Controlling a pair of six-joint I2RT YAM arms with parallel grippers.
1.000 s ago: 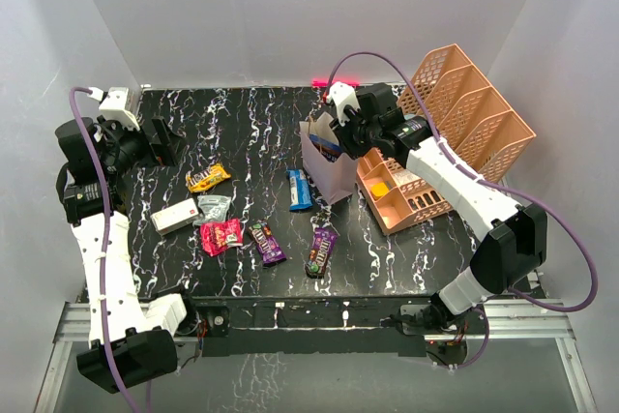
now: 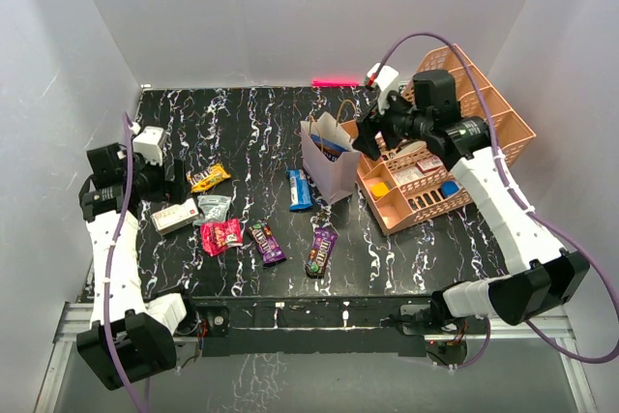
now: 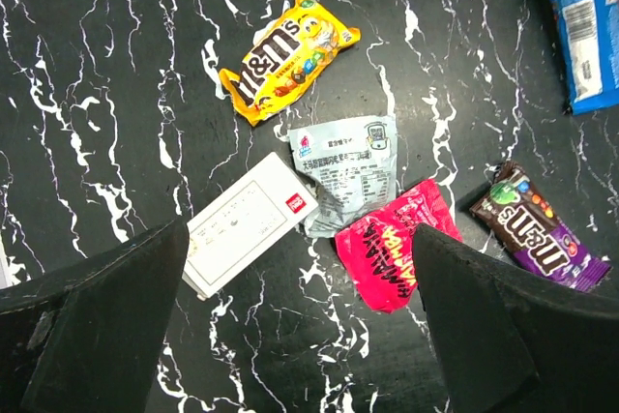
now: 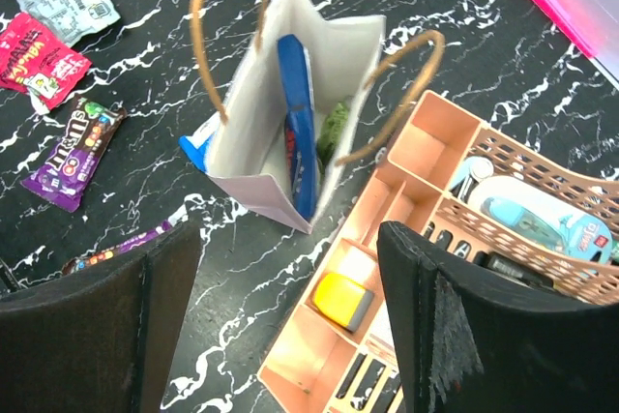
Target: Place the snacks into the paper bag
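Observation:
The white paper bag [image 4: 261,132] stands upright with its brown handles up; a blue packet [image 4: 300,123] and a green one [image 4: 332,130] show inside it. On the table lie a yellow M&M's pack [image 3: 288,57], a white box [image 3: 250,224], a grey sachet [image 3: 348,171], a red packet [image 3: 382,249], a purple M&M's pack [image 3: 542,229], a second purple M&M's pack [image 2: 321,251] and a blue pack [image 2: 299,191]. My left gripper is open above the box and red packet, holding nothing. To the right of the bag, my right gripper hangs with empty, parted fingers.
An orange organizer [image 2: 395,212] with several compartments stands right of the bag, under my right arm. A pink strip [image 2: 336,82] lies at the back wall. Bare table shows at the back, left of the bag.
My right gripper has moved from over the bag to the right, off its opening. The left gripper has come forward and a little right, towards the white box. The snacks on the table have stayed put.

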